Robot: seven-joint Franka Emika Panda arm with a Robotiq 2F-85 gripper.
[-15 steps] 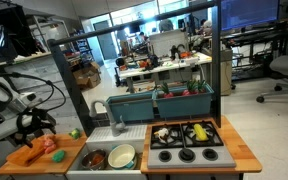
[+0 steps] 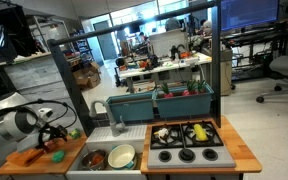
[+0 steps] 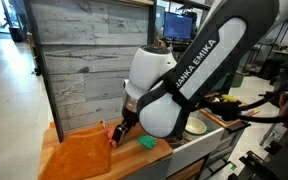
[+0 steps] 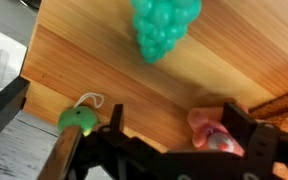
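Note:
My gripper is open above the wooden counter, its two fingers spread wide at the bottom of the wrist view. A pink-red object (image 4: 212,130) lies beneath, close by the right finger and partly covered by it. In exterior view 2 that pink object (image 3: 111,131) is right beside the gripper (image 3: 122,133). Bright green bunched grapes (image 4: 162,25) rest at the top of the wrist view. A round green item (image 4: 78,118) with a pale string loop lies left of the fingers.
An orange towel (image 3: 74,157) covers the counter next to the pink object. Beyond the counter's edge is a sink with a brown pot (image 2: 96,158) and a pale bowl (image 2: 122,156). Farther right stand a stove (image 2: 187,155) and a blue rack (image 2: 183,105).
The arm has come lower and moved right, from above the towel to over the pink object. Objects on the counter appear unmoved.

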